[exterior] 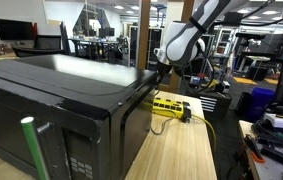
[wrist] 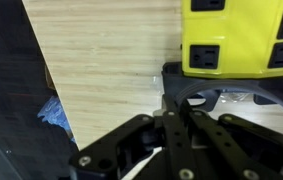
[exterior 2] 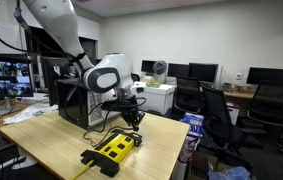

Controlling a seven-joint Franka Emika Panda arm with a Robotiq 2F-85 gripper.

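Observation:
A yellow power strip with black outlets [exterior 2: 111, 152] lies on the wooden table, its near end filling the top right of the wrist view. Above the table beside the strip is my gripper [exterior 2: 138, 118], on the white arm [exterior 2: 109, 77]. A thin grey cord [wrist: 241, 89] runs from between the fingers and curves right across the wrist view. The fingers look shut on this cord, though the dark fingertips and the strip's black end blend together. What hangs at the cord's end is hidden from me.
A big black box-like appliance [exterior: 91, 85] takes up the left of the table. Bare wood [exterior 2: 56, 145] lies left of the strip. Office chairs [exterior 2: 221, 115] stand beyond the table edge.

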